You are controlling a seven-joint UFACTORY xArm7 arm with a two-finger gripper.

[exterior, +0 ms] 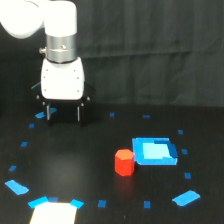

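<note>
A red block (pixel 124 162), six-sided in outline, stands on the dark table right of the middle. Just behind it and to its right is a blue square frame or shallow tray (pixel 137 152) with a pale, irregular patch inside. My gripper (pixel 64 112) hangs at the upper left, pointing down, well away from both. Its dark fingers look spread apart, and nothing shows between them, though they are hard to make out against the black background.
A pale square (pixel 53 213) is cut off by the bottom edge. Flat blue pieces lie at the left (pixel 16 187) and right (pixel 186 198), with small blue marks scattered about.
</note>
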